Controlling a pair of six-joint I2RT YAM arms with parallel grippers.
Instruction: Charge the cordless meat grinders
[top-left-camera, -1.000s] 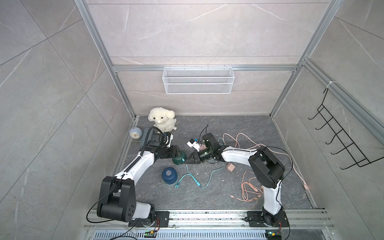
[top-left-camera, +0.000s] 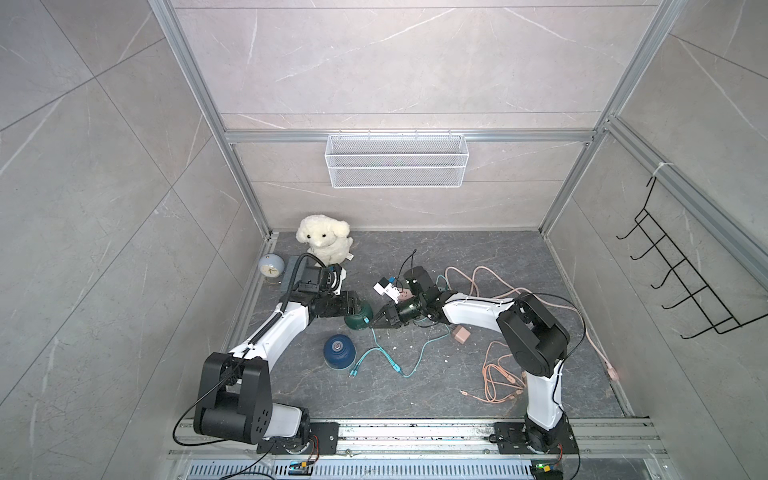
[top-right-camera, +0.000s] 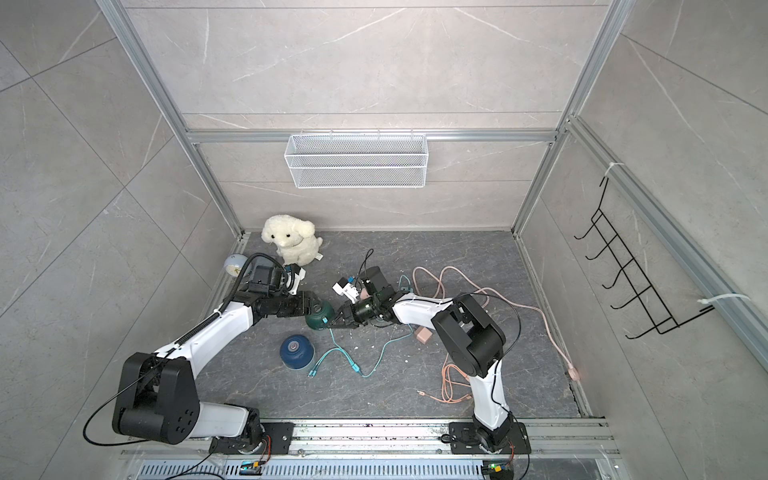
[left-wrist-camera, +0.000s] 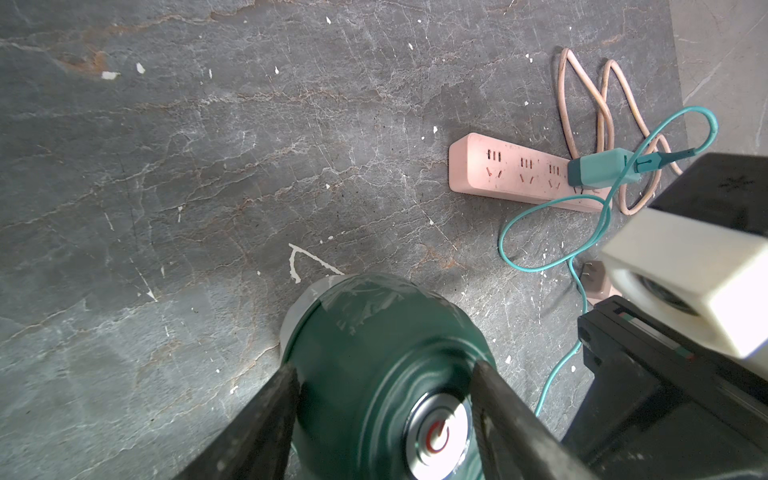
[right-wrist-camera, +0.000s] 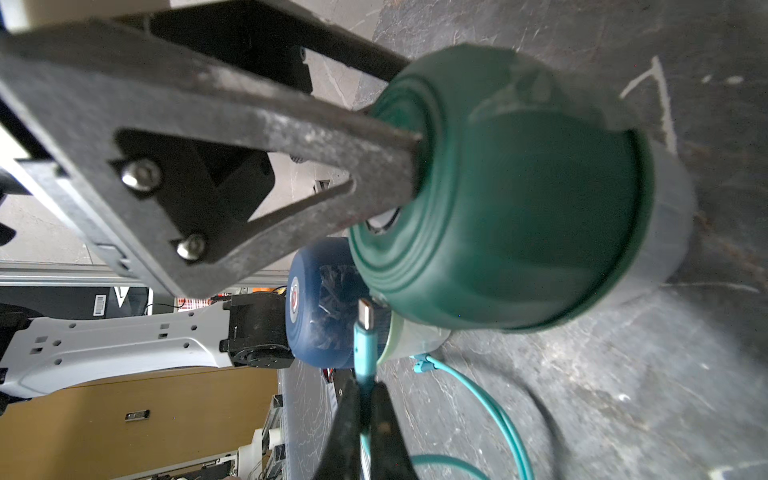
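Observation:
The green meat grinder (left-wrist-camera: 368, 336) sits between the fingers of my left gripper, which reach down around its top button. Whether they press on it I cannot tell. My right gripper is shut on a cyan charging cable, whose metal plug (right-wrist-camera: 365, 314) points at the green grinder's lower side. The blue meat grinder (top-left-camera: 338, 350) stands in front of the green one, toward the table's front edge. A pink power strip (left-wrist-camera: 520, 168) holds a teal adapter (left-wrist-camera: 600, 168).
A white plush dog (top-left-camera: 324, 238) and a small clock (top-left-camera: 270, 266) are at the back left. Cyan and pink cables (top-left-camera: 500, 372) lie over the middle and right. A pink block (top-left-camera: 461, 334) lies beside the right arm. The front-left table is mostly clear.

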